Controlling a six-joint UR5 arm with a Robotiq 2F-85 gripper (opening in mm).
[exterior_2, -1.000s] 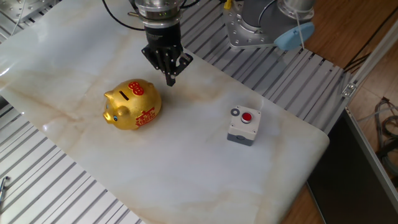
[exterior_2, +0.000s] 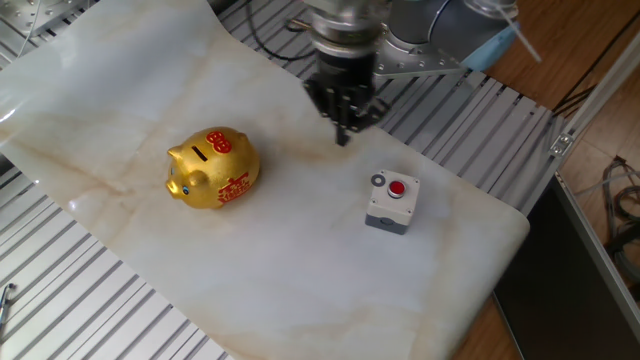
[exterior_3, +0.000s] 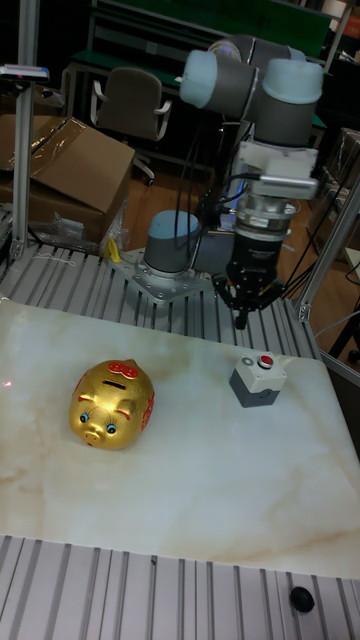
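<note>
A golden piggy bank (exterior_2: 221, 172) with red markings and a coin slot on top stands on the marbled sheet, left of centre in exterior view 2. Right of it is a small white and grey box with a red button (exterior_2: 397, 189); the same button box (exterior_3: 258, 380) shows at the right in exterior view 3. My black gripper (exterior_2: 342, 138) hangs in the air between the two, nearer the button box and towards the robot base. Its fingertips (exterior_3: 242, 320) are together, pointing down, with nothing visible between them. It touches neither object.
The marbled sheet (exterior_2: 300, 270) is bare in front of both objects. Behind it the robot base (exterior_3: 170, 261) stands on slotted metal. A round black knob (exterior_3: 302, 599) lies near the front edge. A cardboard box (exterior_3: 69, 171) is behind at left.
The gripper has swept from beside the piggy bank towards the right, closer to the button box. The piggy bank and the button box have stayed where they were.
</note>
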